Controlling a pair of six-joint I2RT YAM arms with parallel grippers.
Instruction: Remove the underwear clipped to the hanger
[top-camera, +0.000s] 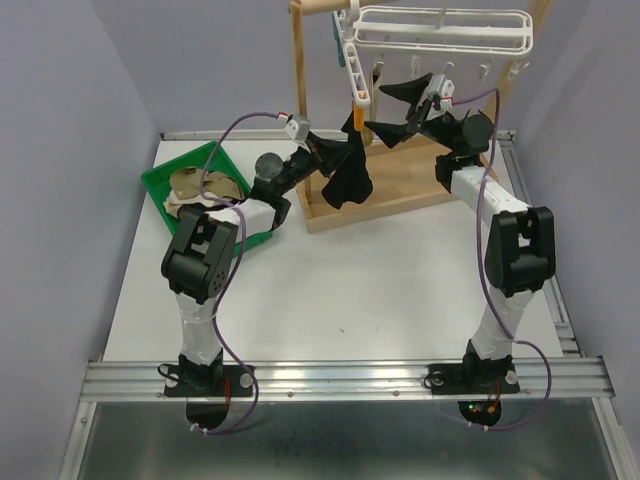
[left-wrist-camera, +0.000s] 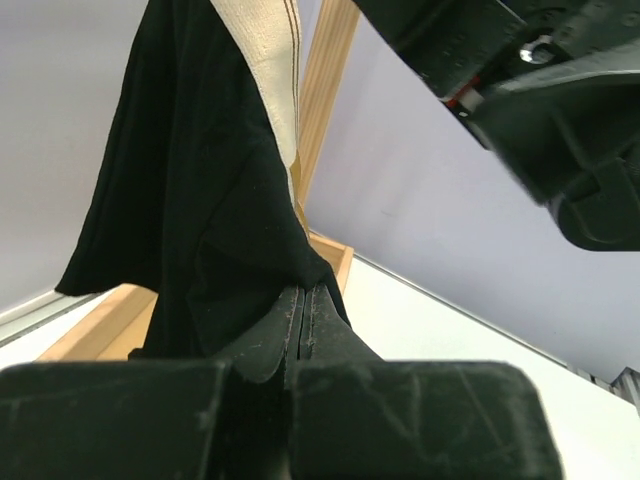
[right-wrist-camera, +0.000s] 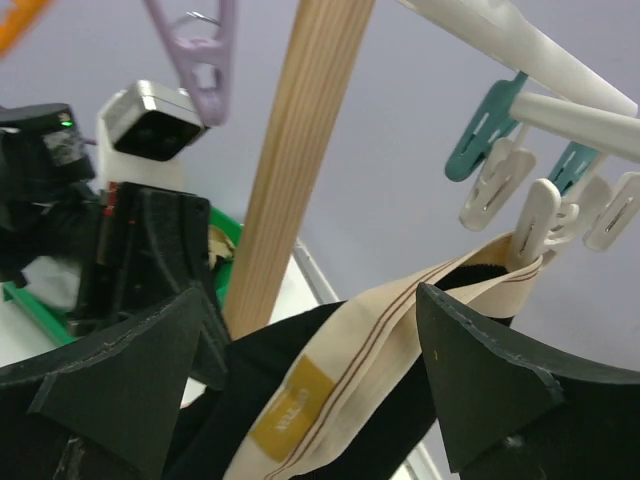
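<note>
The black underwear (top-camera: 350, 178) hangs from the white hanger (top-camera: 445, 32). In the right wrist view its beige waistband (right-wrist-camera: 350, 345) stretches up to a pale clip (right-wrist-camera: 535, 222), which still grips it. My left gripper is shut on the black cloth edge, at the left of the garment in the top view. My right gripper (top-camera: 378, 108) is open beneath the hanger, to the right of the underwear. The waistband crosses the gap between its fingers in its wrist view; whether it lies inside the fingers I cannot tell.
Other clips (right-wrist-camera: 490, 125) hang close by in green and white, and an orange clip (top-camera: 358, 115) is in front. A wooden post (right-wrist-camera: 300, 150) stands beside the left gripper. The green basket (top-camera: 158, 180) at left holds beige and dark cloth. The front table is clear.
</note>
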